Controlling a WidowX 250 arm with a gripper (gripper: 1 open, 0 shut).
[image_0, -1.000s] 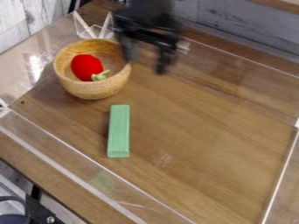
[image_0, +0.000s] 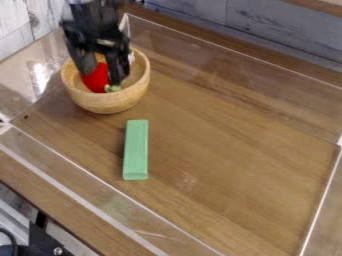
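Note:
A light wooden bowl (image_0: 110, 98) sits at the upper left of the table, holding a red round object (image_0: 95, 79) with a small green top. Over the bowl's back, my dark gripper (image_0: 96, 50) is blurred, its fingers reaching down near the red object; it stands open. A green rectangular block (image_0: 135, 150) lies flat below the bowl, apart from it.
The wooden table (image_0: 241, 150) is clear across its middle and right. A pale panelled wall borders the back left corner, and dark cabling shows at the lower left edge.
My gripper has moved left from above the right of the bowl and down toward the red object. The bowl and green block look unmoved.

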